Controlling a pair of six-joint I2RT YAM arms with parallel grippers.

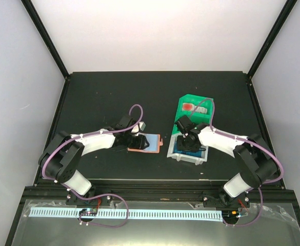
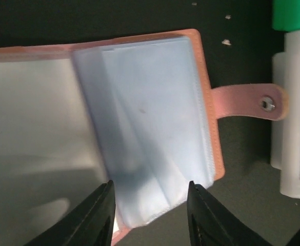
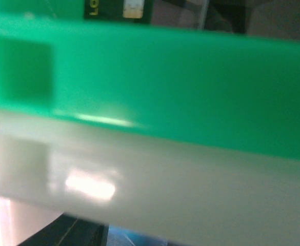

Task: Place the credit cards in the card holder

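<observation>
A pink-edged card holder [image 2: 211,148] lies spread out, with clear and pale plastic sleeves [image 2: 144,113] and a snap strap [image 2: 244,101] at its right. My left gripper hovers over the holder's lower part, its fingertips apart and nothing between them. On the right, my right gripper [image 1: 192,146] reaches down into the white bin [image 1: 187,159], its fingers apart. Blue items [image 1: 197,152] lie beneath it there; whether they are cards is too small to tell. The right wrist view is mostly filled by bin walls, so what is between those fingers is hidden.
Behind the white bin stands a green bin [image 1: 191,97] with a red-and-white item [image 1: 188,107] inside. A dark item with lettering [image 3: 116,9] shows past the green wall. The black table [image 1: 108,97] is clear at the back and left.
</observation>
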